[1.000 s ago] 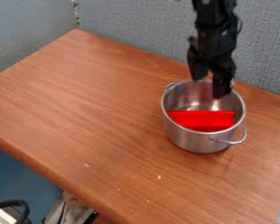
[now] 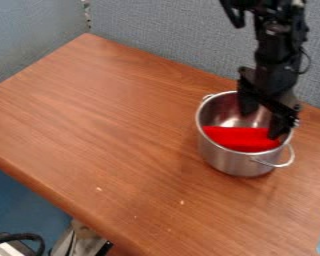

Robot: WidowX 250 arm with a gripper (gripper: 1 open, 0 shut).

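A steel pot (image 2: 232, 159) with two side handles stands on the wooden table at the right. A red object (image 2: 240, 138) lies inside it. My black gripper (image 2: 272, 123) reaches down into the pot's right part, above or beside the red object; its fingers are dark and I cannot tell whether they are open or shut.
The wooden table (image 2: 96, 120) is clear on the left and middle. A grey panel (image 2: 163, 35) runs along the back. Cables and a pale object lie off the table's front left edge.
My gripper has come down into the pot and shifted rightward. The pot sits a little further right than before.
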